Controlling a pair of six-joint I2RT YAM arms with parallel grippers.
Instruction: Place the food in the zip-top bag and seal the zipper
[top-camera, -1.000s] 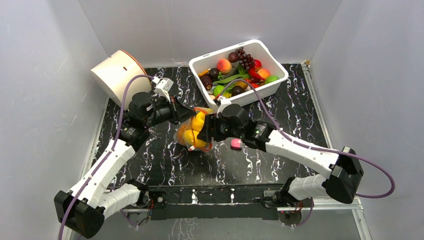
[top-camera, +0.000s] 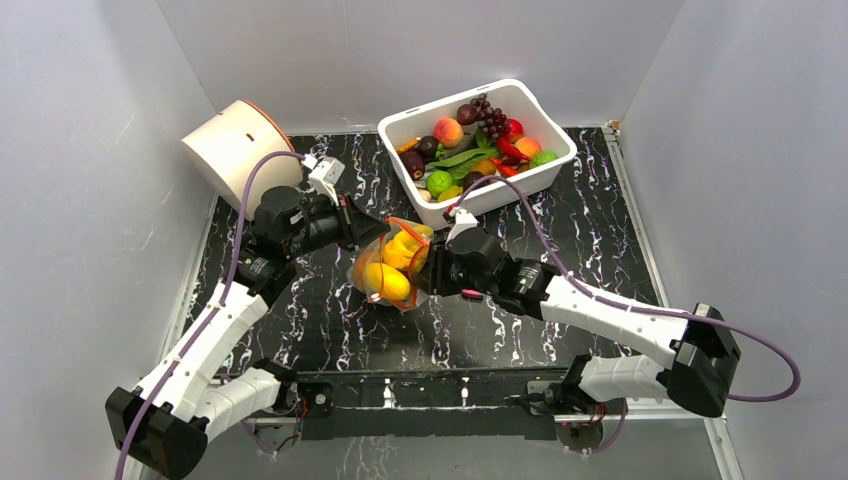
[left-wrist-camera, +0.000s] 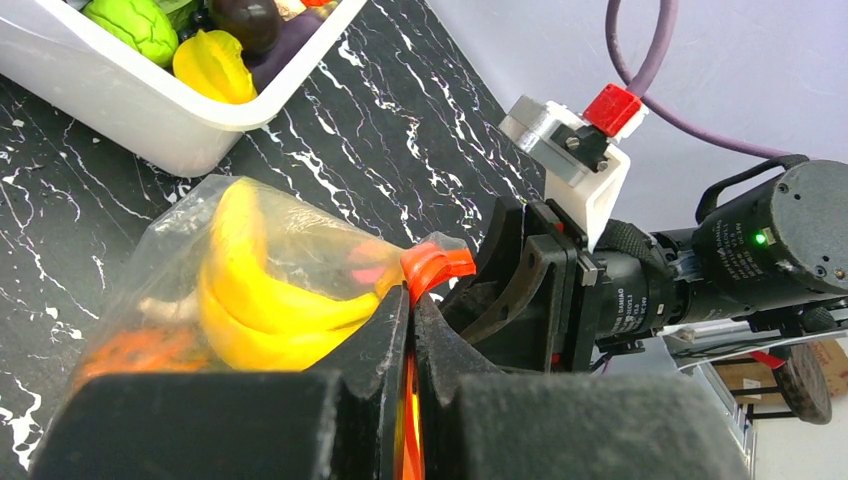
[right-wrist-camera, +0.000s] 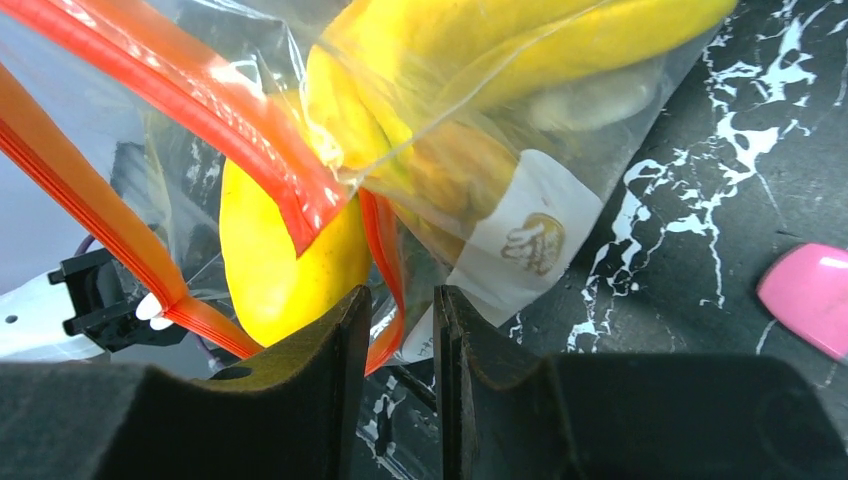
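Observation:
The zip top bag (top-camera: 360, 278) stands on the black marbled table, clear with an orange zipper rim and open at its mouth. Inside it are bananas (left-wrist-camera: 290, 310) and a yellow fruit (top-camera: 388, 282), with something orange (left-wrist-camera: 140, 352) at the bag's far end. My left gripper (top-camera: 385, 228) is shut on the orange rim (left-wrist-camera: 438, 266) at one side of the mouth. Beside the bag's right side is my right gripper, its fingers a little apart. An orange zipper strip (right-wrist-camera: 385, 245) runs down close to its left finger; whether it passes between the fingers is unclear.
A white bin (top-camera: 480, 205) of mixed produce stands behind the bag. The pink object (right-wrist-camera: 808, 295) lies on the table under the right gripper. A cream cylinder (top-camera: 235, 155) rests at the back left. The table's front is clear.
My right gripper has pulled back rightward from over the bag and now sits at its right side, covering much of the pink object. More of the yellow food shows. The left arm has stayed put.

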